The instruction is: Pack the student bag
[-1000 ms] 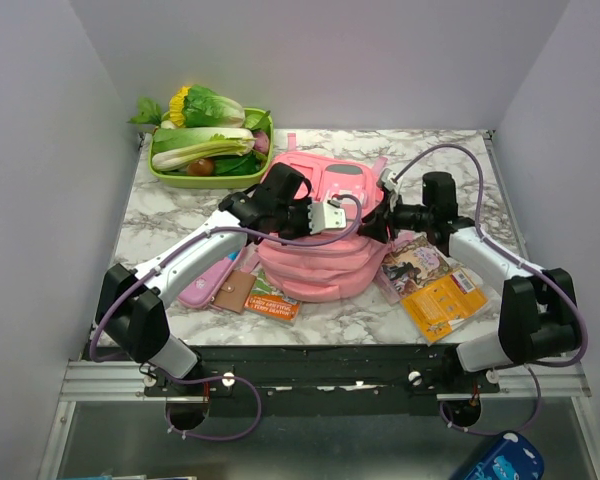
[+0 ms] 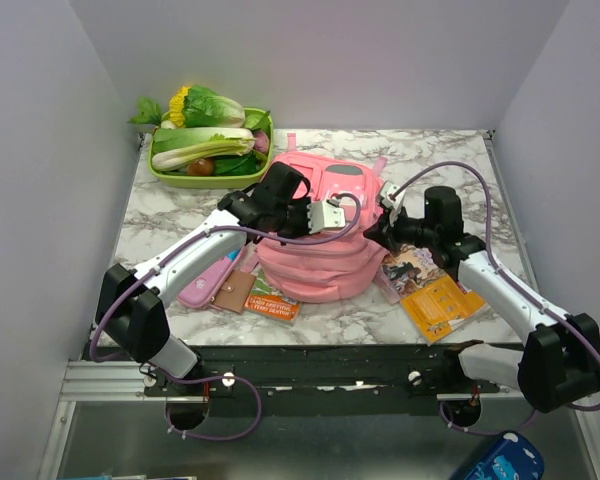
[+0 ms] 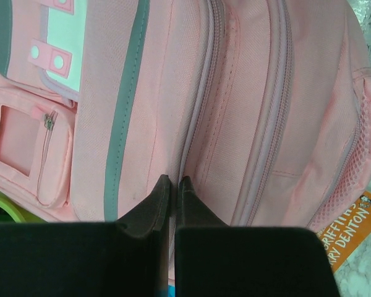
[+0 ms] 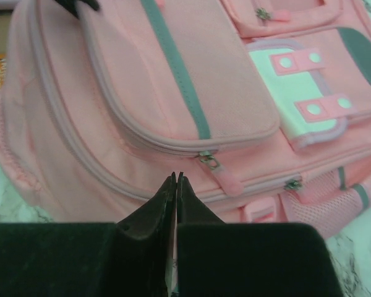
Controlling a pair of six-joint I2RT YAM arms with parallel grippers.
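The pink student bag point(image 2: 320, 275) lies on the marble table in the top view, its zipped pockets facing up. My left gripper point(image 2: 308, 228) is over the bag's upper middle; in the left wrist view its fingertips are shut on the zipped pocket edge point(image 3: 191, 124). At the bag's right side is my right gripper point(image 2: 371, 238). In the right wrist view its fingers point(image 4: 154, 213) stand very close together, with nothing visible between the tips. A zipper pull point(image 4: 226, 179) hangs a little ahead and to the right of them. The inside of the pockets is hidden.
Left of the bag lie a pink case point(image 2: 202, 288), a brown notebook point(image 2: 234, 292) and an orange book point(image 2: 271, 303). A yellow workbook point(image 2: 440, 310) and a picture-covered book point(image 2: 412, 263) lie right. A green vegetable basket point(image 2: 205, 181) stands back left. The back right table is clear.
My right arm has swung outward and toward the front, and its gripper has shifted slightly right and forward at the bag's side. The left arm and the bag look unchanged.
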